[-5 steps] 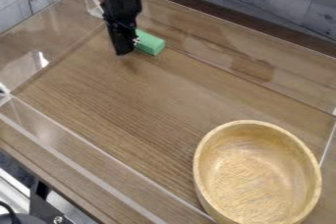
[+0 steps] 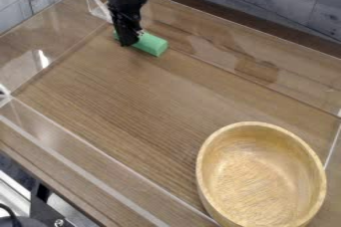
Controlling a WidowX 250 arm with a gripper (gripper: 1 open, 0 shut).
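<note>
My black gripper (image 2: 128, 36) reaches down from the top of the camera view onto the wooden table, at the left end of a small green block (image 2: 150, 45). The block lies at a slant just right of and below the fingers, touching or very close to them. Whether the fingers are shut on it is too small to tell.
A large round tan bowl (image 2: 260, 171) stands at the bottom right. The wooden table (image 2: 134, 112) is clear across the middle and left. Raised edges border the table at the top right and lower left.
The gripper has moved slightly right and up, closer over the green block, which is still where it was and is partly behind the fingers.
</note>
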